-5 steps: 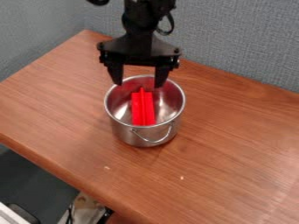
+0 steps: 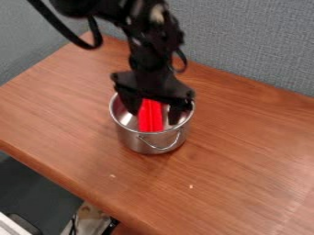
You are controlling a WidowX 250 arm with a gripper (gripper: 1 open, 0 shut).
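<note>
A steel pot (image 2: 152, 141) with a wire handle stands on the wooden table. Inside it is a red object (image 2: 151, 117), upright in view. My black gripper (image 2: 151, 111) is open, lowered into the top of the pot with a finger on either side of the red object. The gripper's body hides the pot's back rim, and whether the fingers touch the red object cannot be told.
The wooden table (image 2: 245, 165) has free room to the left and right of the pot. A grey wall (image 2: 252, 41) rises behind it. The table's edge runs along the lower left, with cables below.
My gripper has come down and forward from above the back of the pot into its top, around the red object. The pot stands where it was.
</note>
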